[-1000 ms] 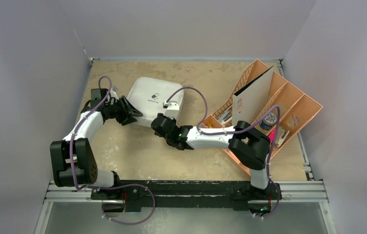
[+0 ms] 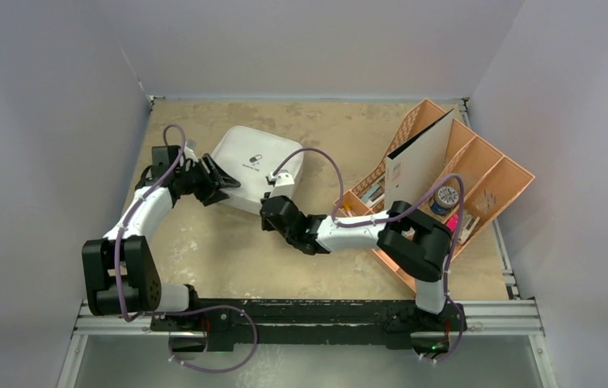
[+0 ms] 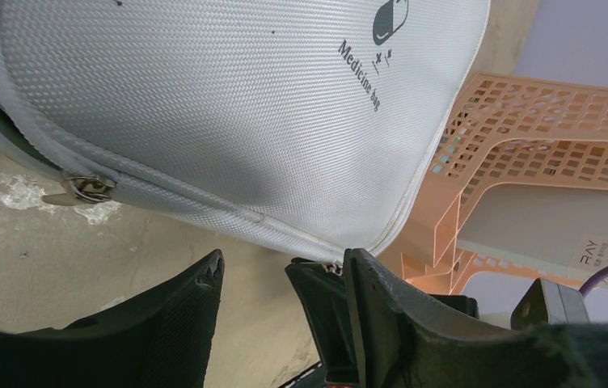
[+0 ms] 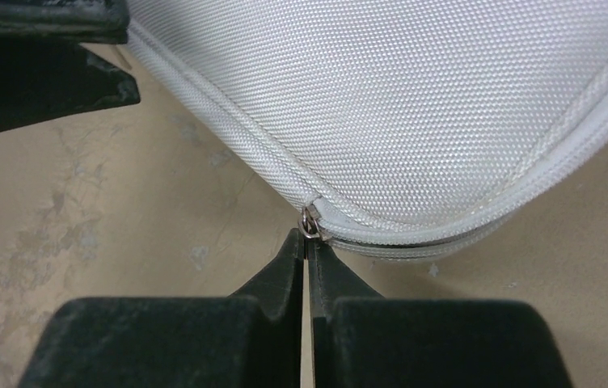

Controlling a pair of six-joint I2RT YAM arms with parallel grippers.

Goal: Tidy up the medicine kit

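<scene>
The white medicine bag lies on the board, its printed label facing up. My left gripper is open at the bag's near-left part, its fingers apart below the zipped edge in the left wrist view. A metal zipper slider shows on that edge. My right gripper is shut at another zipper pull on the bag's edge; its fingertips meet at the small metal ring, which appears pinched between them.
An orange slotted organizer stands on the right, holding a white board, a round tin and small boxes. The board's back and near middle are bare. Walls surround the work area.
My right gripper has moved slightly toward the front and right along the bag. The left arm has shifted very little.
</scene>
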